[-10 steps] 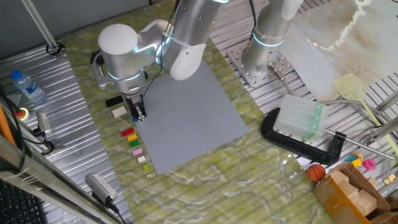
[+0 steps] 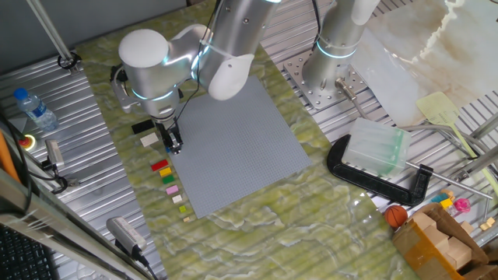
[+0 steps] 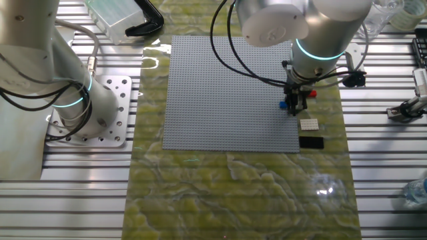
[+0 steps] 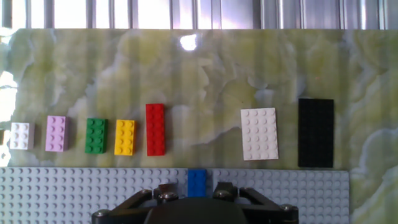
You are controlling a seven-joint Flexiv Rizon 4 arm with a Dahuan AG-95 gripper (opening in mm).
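A blue brick (image 4: pixel 196 180) sits at the edge of the grey studded baseplate (image 4: pixel 93 190), in the wrist view. My gripper is open over it, with one finger on each side and a visible gap between brick and fingers. In exterior view 1 the gripper (image 2: pixel 176 148) points down at the left edge of the plate and largely hides the brick. Exterior view 2 shows a bit of the blue brick (image 3: pixel 283 105) beside the gripper (image 3: pixel 295 108).
Alongside the plate lie a red brick (image 4: pixel 155 129), yellow (image 4: pixel 124 137), green (image 4: pixel 96 135) and pink (image 4: pixel 56 133) bricks, a white brick (image 4: pixel 22 135), a larger white brick (image 4: pixel 259 134) and a black one (image 4: pixel 316 132). The rest of the plate is bare.
Over the last second the arm has shifted slightly, with the gripper a little lower at the plate's left edge. The bricks that show have not moved.
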